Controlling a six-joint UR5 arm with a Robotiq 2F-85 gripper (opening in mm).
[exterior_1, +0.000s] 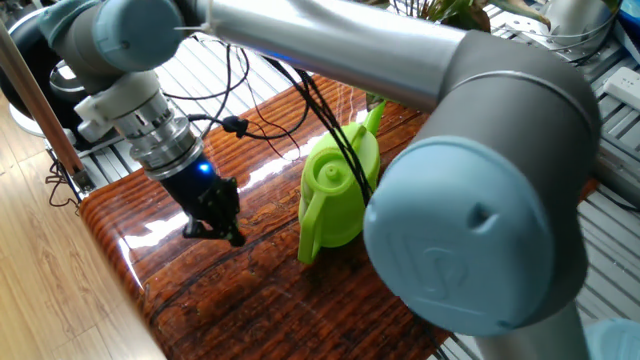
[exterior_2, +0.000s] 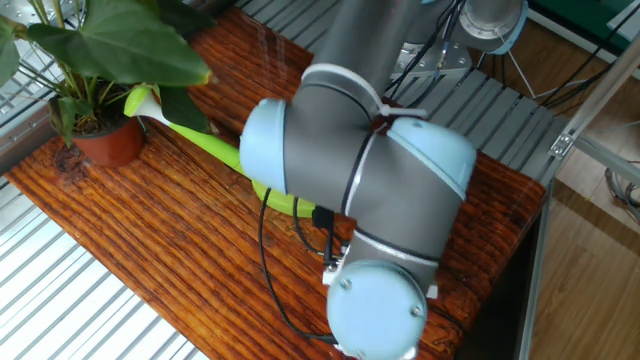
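Note:
A light green watering can (exterior_1: 343, 195) stands upright on the glossy brown wooden table (exterior_1: 270, 310), its handle toward the near side in exterior view 1. To the left of the handle, with a clear gap in that view, hangs my black gripper (exterior_1: 214, 235), pointing down over the table. No object shows in its fingers, but their small dark shapes do not reveal how far apart they stand. In exterior view 2 the arm covers much of the can, leaving its long spout (exterior_2: 200, 145) and a strip of its body in sight; most of the gripper is hidden there.
A leafy plant in a brown-red pot (exterior_2: 110, 143) occupies one table corner, close to the spout's tip. Black cables (exterior_1: 325, 120) from the arm hang across the can in exterior view 1. Bare tabletop lies in front of the can and left of the gripper.

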